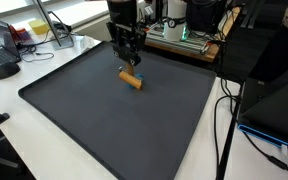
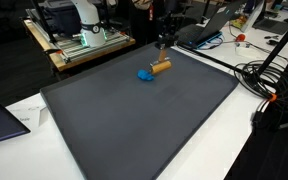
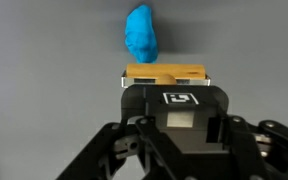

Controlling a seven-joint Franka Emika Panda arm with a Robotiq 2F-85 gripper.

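Observation:
An orange-brown wooden piece, shaped like a small mallet (image 1: 131,80), is at the far part of the dark table, its cylinder lying crosswise and a short stem rising from it. My gripper (image 1: 128,60) is above it, shut on the top of that stem. From the other side, the cylinder (image 2: 161,67) appears below the gripper; whether it touches the table I cannot tell. In the wrist view the wooden piece (image 3: 166,71) shows just beyond the gripper body, which hides most of the stem. A lump of blue modelling clay (image 3: 141,34) lies close to it, apart from the cylinder.
The dark tabletop (image 2: 134,115) is broad and clear in front. Behind its far edge stands a wooden-topped stand (image 2: 74,48) with assorted things on it. Black cables (image 1: 222,110) run beside the table, and a laptop (image 1: 4,40) is off to one side.

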